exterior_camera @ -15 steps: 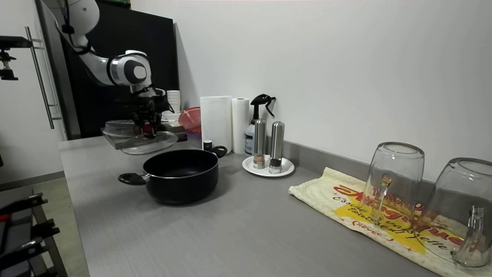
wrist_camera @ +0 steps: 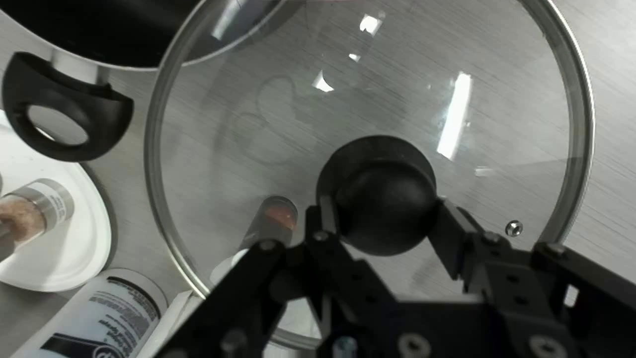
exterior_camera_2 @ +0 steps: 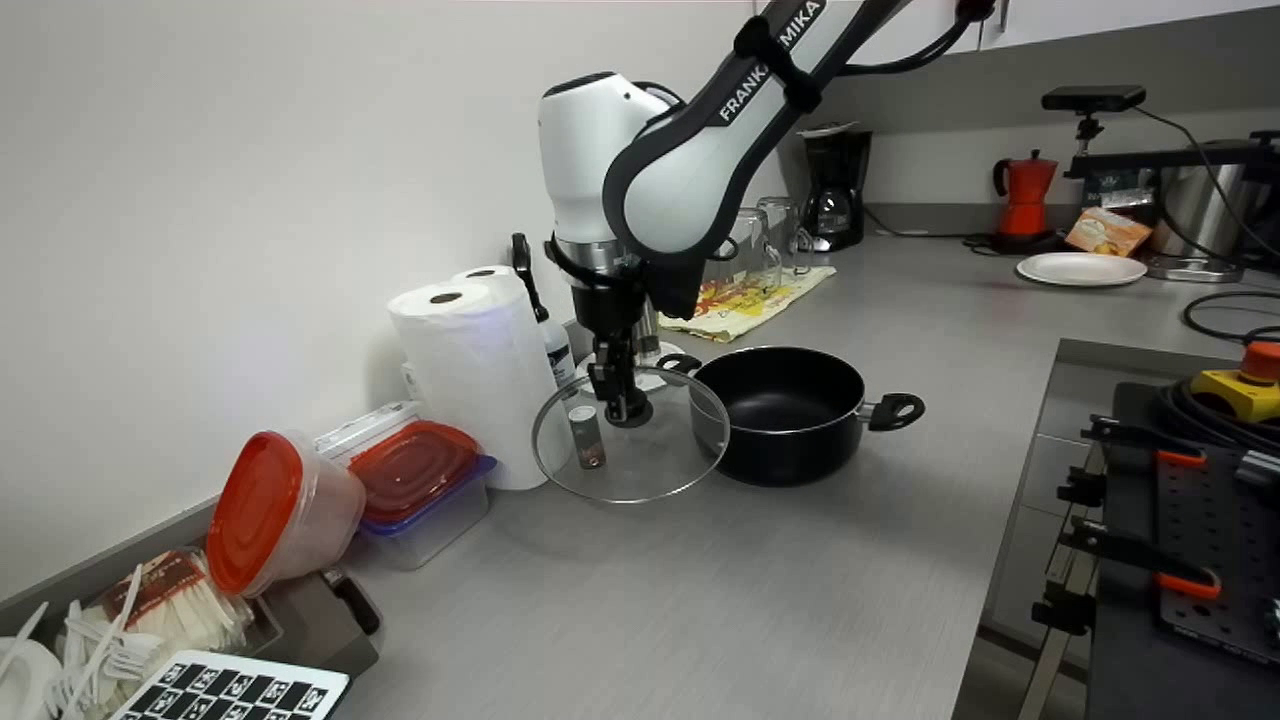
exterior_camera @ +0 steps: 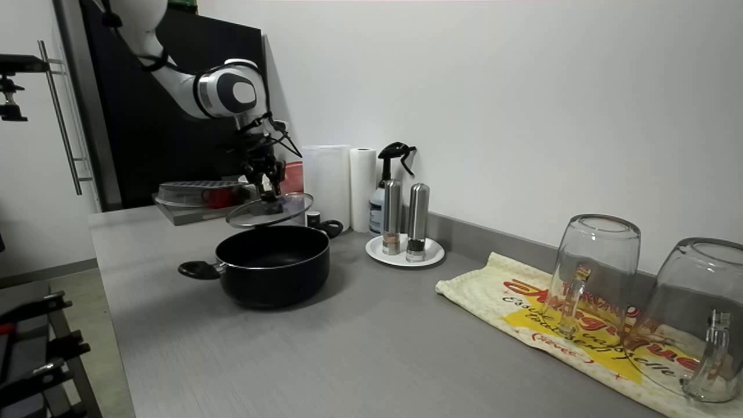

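A round glass lid [exterior_camera_2: 654,474] with a metal rim and a black knob [wrist_camera: 384,206] hangs in the air, slightly tilted. My gripper is shut on that knob, a finger on either side of it. In exterior view 1 the lid [exterior_camera: 296,204] is above and behind the black pot [exterior_camera: 275,278], apart from the counter. The pot stands uncovered on the counter, its inside dark and empty as far as it shows. From the second exterior side, the lid's edge overlaps the pot [exterior_camera_2: 780,450] in the picture. Pot and one handle [wrist_camera: 65,110] appear at the wrist view's upper left.
Paper towel rolls [exterior_camera: 327,184], a spray bottle [exterior_camera: 376,209] and a white plate [exterior_camera: 433,252] with two grinders line the wall. Through the lid shows a small spice jar [exterior_camera_2: 585,438]. Plastic tubs [exterior_camera_2: 420,480] stand farther off. The counter before the pot is clear.
The arm has carried the lid to the right in exterior view 1, closer to the wall and a little higher. The pot has stayed in place.
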